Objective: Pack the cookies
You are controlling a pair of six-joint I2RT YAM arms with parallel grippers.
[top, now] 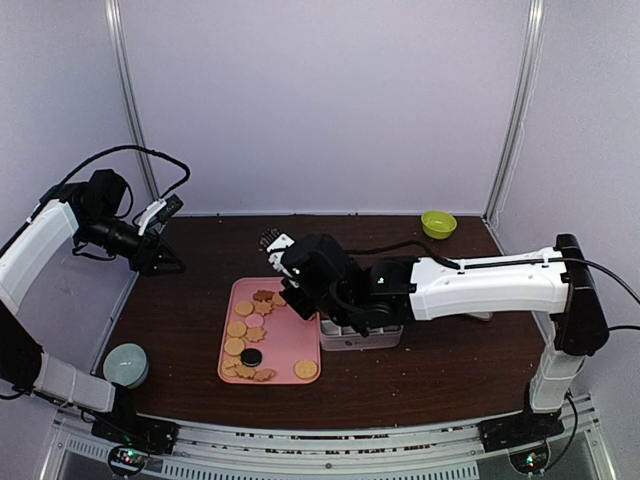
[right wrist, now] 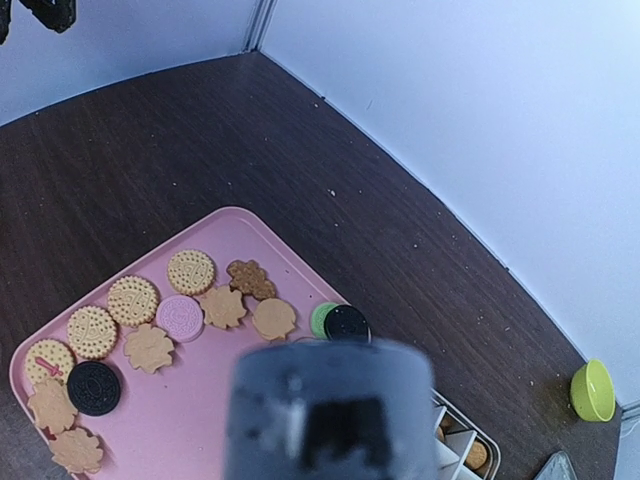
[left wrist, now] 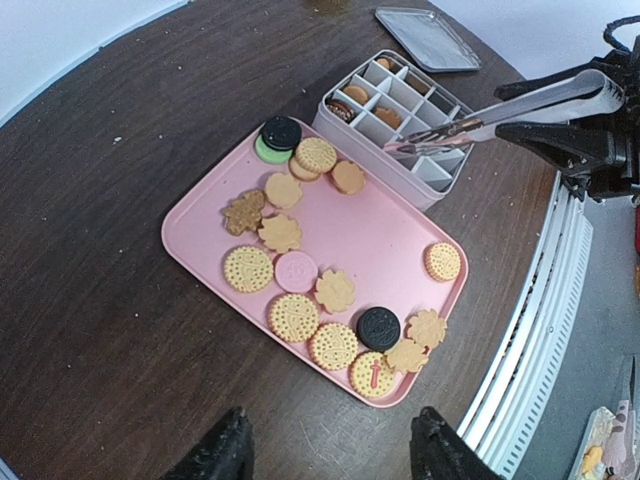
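Observation:
A pink tray [top: 290, 350] holds loose cookies: round beige ones [left wrist: 292, 316], flower-shaped ones [left wrist: 334, 290], dark ones [left wrist: 378, 327], a pink one [left wrist: 295, 271] and a green one. Beside it stands a grey divided box [top: 362, 341], some compartments holding cookies. My left gripper hangs raised at the left, fingers apart, nothing between them. My right arm reaches over the tray and box; its gripper [top: 295, 300] is hard to see in the top view, and a blurred close part fills the bottom of the right wrist view. Whether it holds anything is hidden.
A green bowl [top: 439, 225] is at the back right, a pale bowl [top: 125, 366] at the front left. A metal tray [left wrist: 428, 38] lies beyond the box. The table's back and left are mostly clear.

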